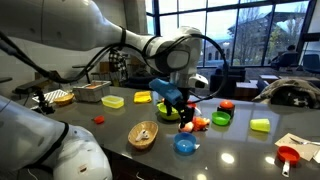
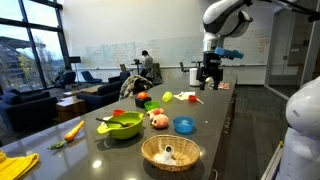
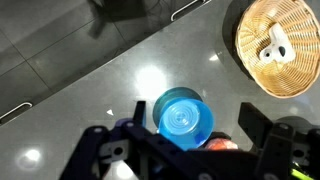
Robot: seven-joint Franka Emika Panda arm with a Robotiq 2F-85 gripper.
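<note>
My gripper stands open, its two black fingers wide apart at the left and right of the wrist view, with nothing held between them. Below it on the grey table lies a round blue bowl [image 3: 184, 122], seen between the fingers and apart from them. Exterior view 2 shows the gripper [image 2: 209, 74] high above the tabletop, with the blue bowl [image 2: 184, 125] down to its left. A wicker basket [image 1: 142, 134] sits beside the bowl; a white object [image 3: 277, 46] rests inside it.
A green bowl [image 2: 121, 125] with a dark utensil stands beyond the basket. Near it are a pinkish-orange toy [image 2: 160, 121] and a smaller green bowl [image 1: 221, 118]. A red spoon [image 1: 288, 155] lies at the right in exterior view 1. Bare table surrounds the blue bowl's near side.
</note>
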